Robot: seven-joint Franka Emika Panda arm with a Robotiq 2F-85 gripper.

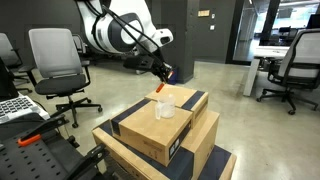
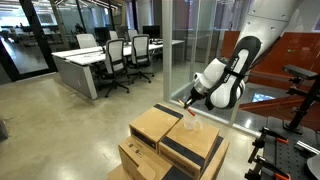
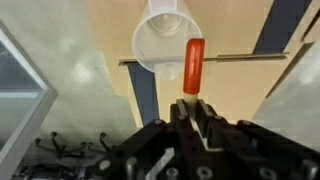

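Observation:
In the wrist view my gripper is shut on a slim marker-like stick with a red end (image 3: 194,62) and a paler lower part. A clear cup (image 3: 164,38) stands just beyond, its open mouth facing the camera. The red end overlaps the cup's right side in that view; contact cannot be told. Exterior view 1 has the gripper (image 1: 167,78) above the cup (image 1: 165,104), with the red stick (image 1: 160,87) slanting below the fingers. From the other side, the stick (image 2: 192,111) also appears over the box top.
The cup rests on a cardboard box (image 1: 143,126), with more boxes (image 1: 207,135) around it. Office chairs (image 1: 299,66) are farther back, and open floor (image 2: 60,120) lies to one side.

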